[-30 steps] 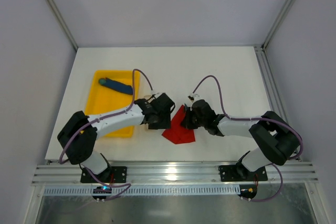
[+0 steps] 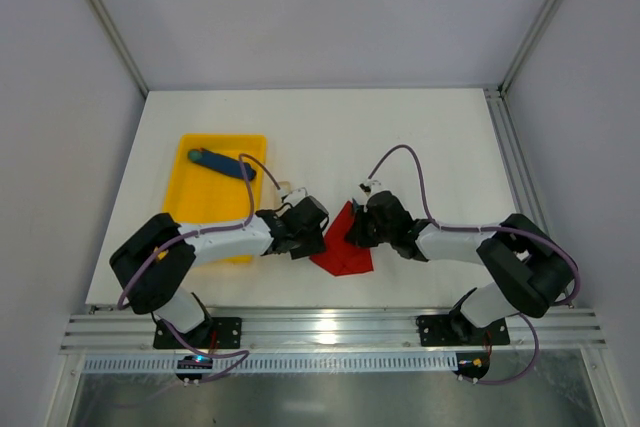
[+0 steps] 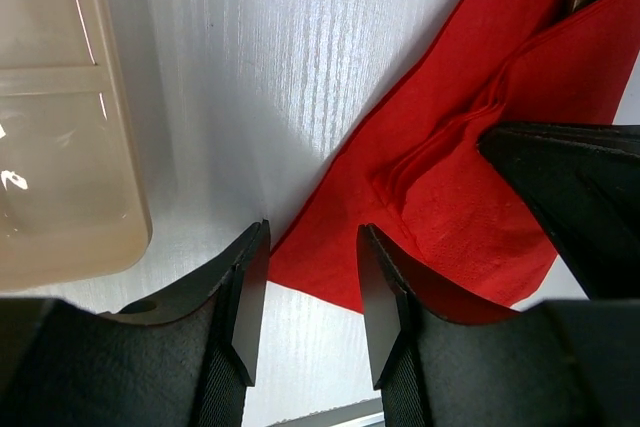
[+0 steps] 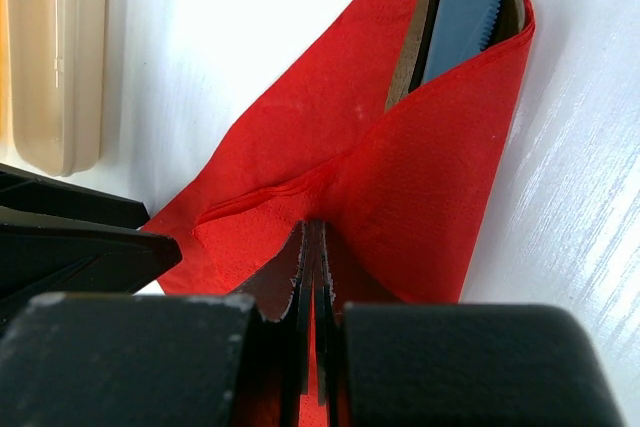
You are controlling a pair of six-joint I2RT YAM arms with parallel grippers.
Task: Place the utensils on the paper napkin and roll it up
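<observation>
The red napkin (image 2: 343,259) lies on the white table, partly folded over the utensils. In the right wrist view a grey-blue serrated knife (image 4: 466,9) and brown utensil handles (image 4: 412,42) poke out of the fold. My right gripper is shut, its tips pressed onto the folded red cloth. At the napkin's left corner stands my left gripper, its fingers part open. The corner of red cloth (image 3: 300,269) shows between its fingers, which do not close on it.
A yellow tray (image 2: 180,192) with a dark blue item (image 2: 222,164) stands on the left. Beside it is a translucent beige container (image 3: 115,177), close to my left gripper. The far and right table areas are clear.
My left gripper has moved slightly down toward the table's front edge, by the napkin's left corner. The right arm and napkin look almost unchanged.
</observation>
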